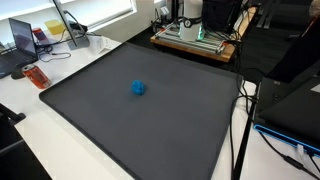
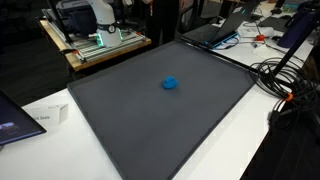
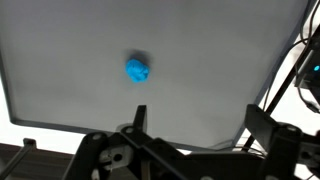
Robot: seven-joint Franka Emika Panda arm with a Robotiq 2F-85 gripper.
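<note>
A small, crumpled-looking blue object [image 1: 138, 88] lies alone on the dark grey board [image 1: 150, 125]. The second exterior view also has this blue object [image 2: 169, 83], a little above the middle of the frame. From above, in the wrist view, the blue object [image 3: 137, 70] appears left of centre, clear of the gripper. My gripper stands open, its two black fingers wide apart at the bottom of that view and nothing between them. Neither exterior view has the gripper in it.
An orange-red can [image 1: 36, 76] stands on the white table beside the board, with a laptop [image 1: 25, 38] behind it. Black cables [image 2: 283, 80] run past one board edge. A wooden stand [image 2: 100, 47] is beyond a corner. Most of the board is bare.
</note>
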